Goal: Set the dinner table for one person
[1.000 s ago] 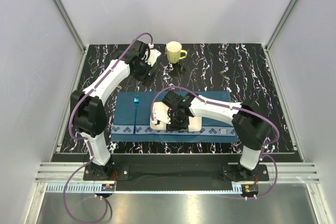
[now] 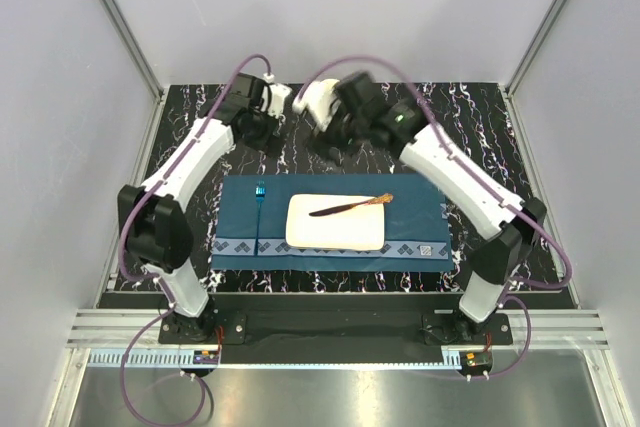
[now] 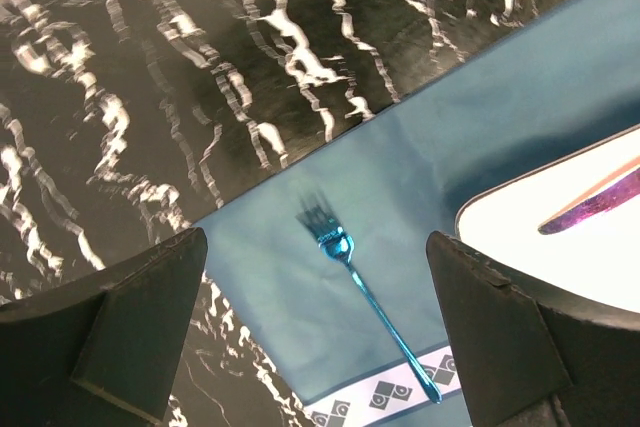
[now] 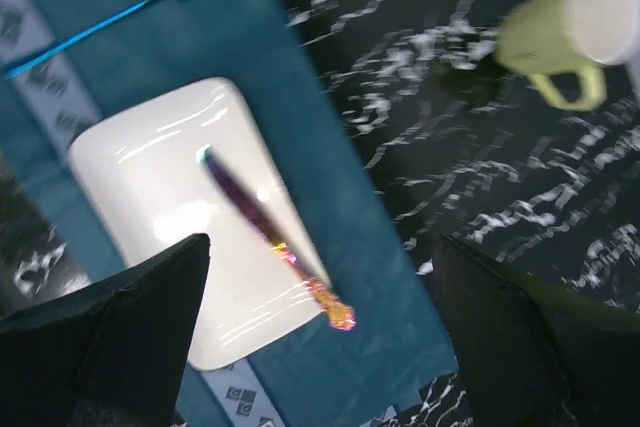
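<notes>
A white plate (image 2: pixel 335 232) sits on the blue placemat (image 2: pixel 415 212). The knife (image 2: pixel 350 206), dark-bladed with a gold handle, lies slanted across it, its handle end over the plate's right edge. Left of the plate, a blue fork (image 3: pixel 375 312) rests on the mat, tines away from the front. My left gripper is open and empty above the table behind the fork. Blurred by motion, my right gripper stands open above the table behind the plate, nothing between its fingers. A pale yellow-green mug (image 4: pixel 535 37) shows in the right wrist view; the right arm mostly covers it in the top view.
Black marble-patterned table (image 2: pixel 470 127) surrounds the mat, with free room at the back right. Both grippers are near each other at the back centre, close to the mug. Walls close off the back and sides.
The right gripper has risen from over the plate and moved back toward the mug; the knife now shows lying on the plate. My left arm has shifted slightly left.
</notes>
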